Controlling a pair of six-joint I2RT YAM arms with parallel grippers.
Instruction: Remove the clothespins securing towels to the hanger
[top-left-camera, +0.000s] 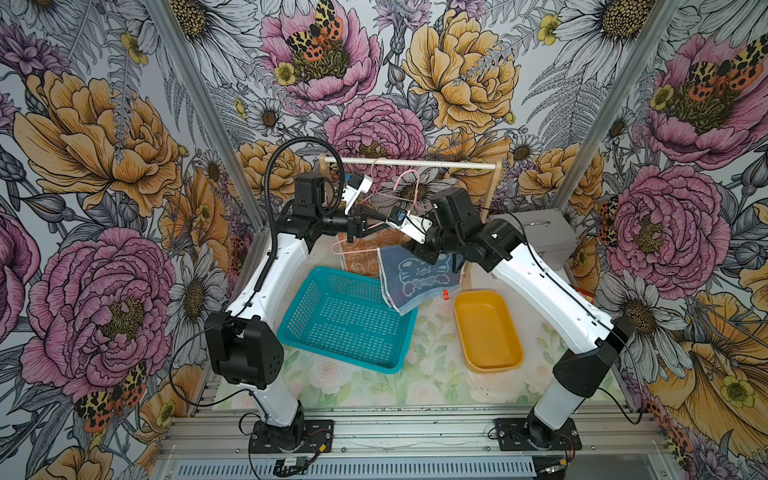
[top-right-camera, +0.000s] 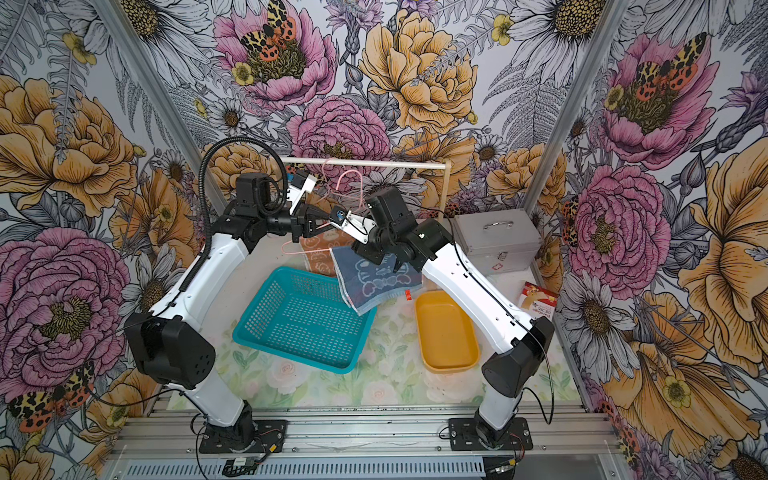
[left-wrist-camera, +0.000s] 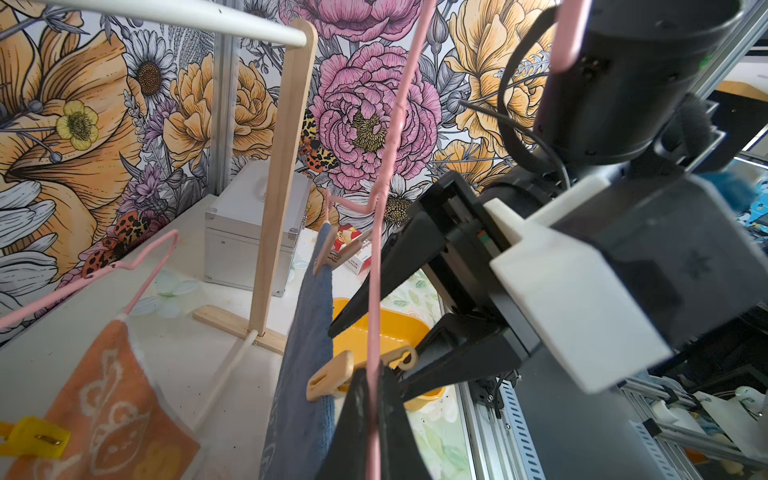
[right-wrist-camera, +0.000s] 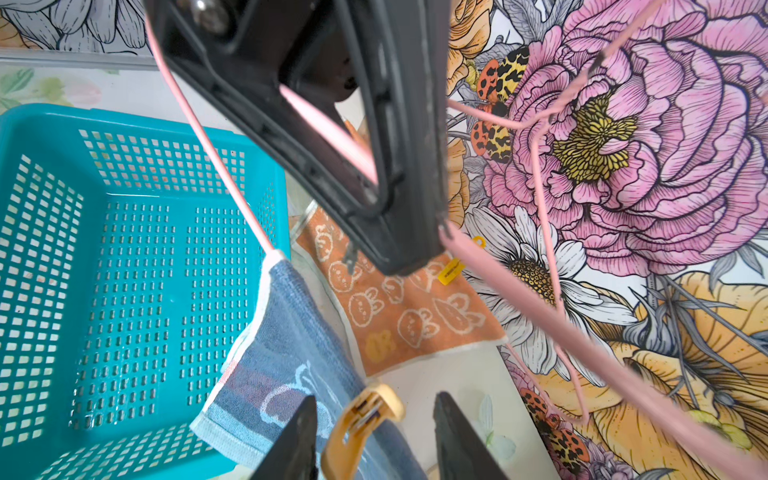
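My left gripper is shut on the pink hanger (right-wrist-camera: 536, 304), its wire running out from the fingertips. The blue towel (top-left-camera: 416, 280) hangs from this hanger, with a tan plastic clothespin (left-wrist-camera: 328, 376) on its edge. My right gripper stands open around that clothespin (right-wrist-camera: 344, 448), close beside the towel; whether the fingers touch it cannot be told. Another wooden clothespin (left-wrist-camera: 324, 248) shows farther along the blue towel. An orange towel (right-wrist-camera: 400, 320) hangs behind on another pink hanger (left-wrist-camera: 144, 264), with a yellow clothespin (left-wrist-camera: 40, 436) on it.
A wooden rack (left-wrist-camera: 280, 160) stands behind. A teal basket (top-left-camera: 308, 336) is at front left and an empty yellow tray (top-left-camera: 488, 328) at front right. A metal box (top-right-camera: 500, 240) sits back right. The table's front strip is mostly clear.
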